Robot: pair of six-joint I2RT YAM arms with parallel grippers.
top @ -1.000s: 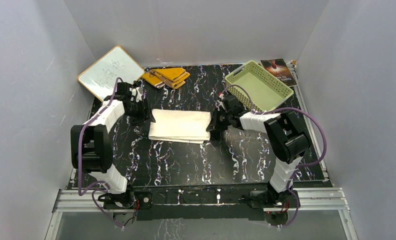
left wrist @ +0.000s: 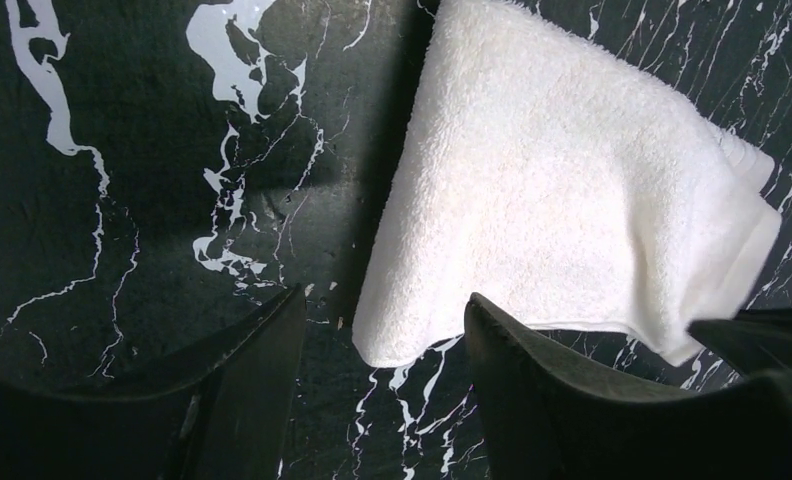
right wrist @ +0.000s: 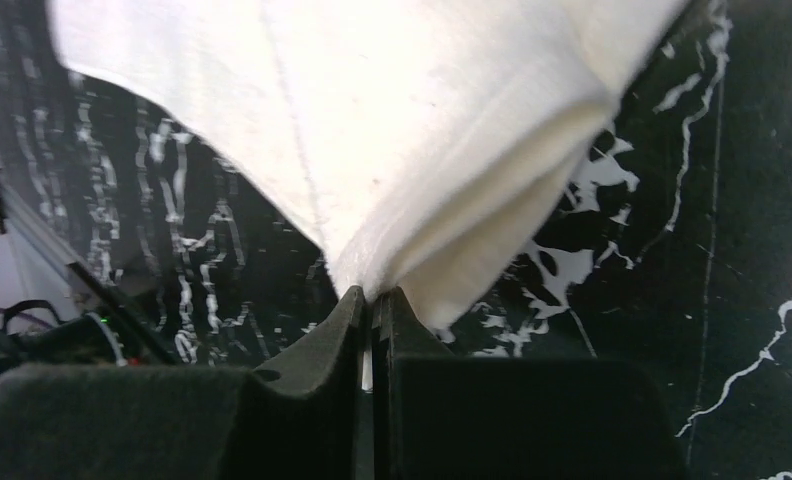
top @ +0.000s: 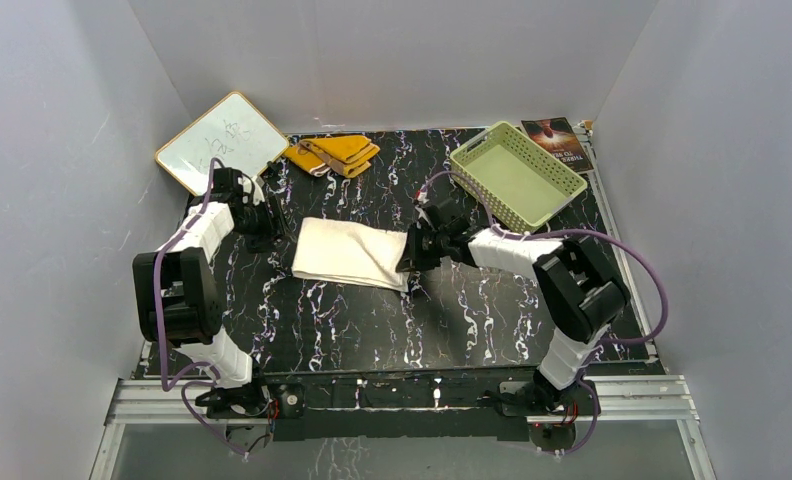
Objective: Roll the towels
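A folded white towel (top: 344,250) (left wrist: 522,170) (right wrist: 392,110) lies in the middle of the dark marble-patterned table, its right end rumpled. My right gripper (top: 404,262) is at that end, shut, with the towel's thin edge pinched between its fingertips. My left gripper (top: 270,225) hangs open just left of the towel, nothing between its fingers; in its wrist view the towel's near corner shows beyond the gap.
Folded yellow towels (top: 342,152) lie at the back. A whiteboard (top: 212,140) is at back left, a green basket (top: 502,170) at back right beside a magazine (top: 562,140). The front of the table (top: 392,330) is clear.
My right gripper has moved the towel's right end a little leftward over the last second. The left arm has shifted slightly leftward.
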